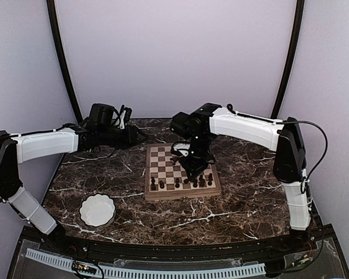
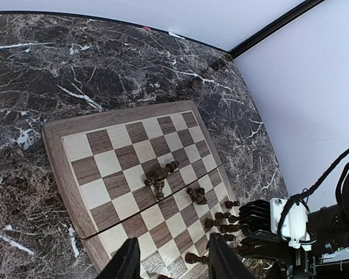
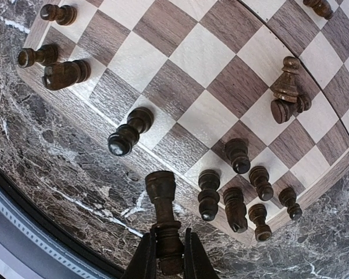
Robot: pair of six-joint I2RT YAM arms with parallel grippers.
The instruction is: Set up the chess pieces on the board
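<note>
The chessboard (image 1: pixel 161 156) lies mid-table with dark pieces standing along its near edge. My right gripper is low over that edge, shut on a dark chess piece (image 3: pixel 164 192). A tall piece (image 3: pixel 127 133) and a knight (image 3: pixel 61 74) stand to one side of it, several others to the other side. A group of pieces (image 2: pixel 161 175) lies on the board's middle; another small cluster (image 3: pixel 285 87) lies nearby. My left gripper (image 1: pixel 138 135) hangs above the table left of the board, its fingers apart with nothing seen between them.
A white bowl (image 1: pixel 97 210) sits at the front left. The marble table (image 1: pixel 256 197) is clear right of the board and behind it. Walls stand at both sides and at the back.
</note>
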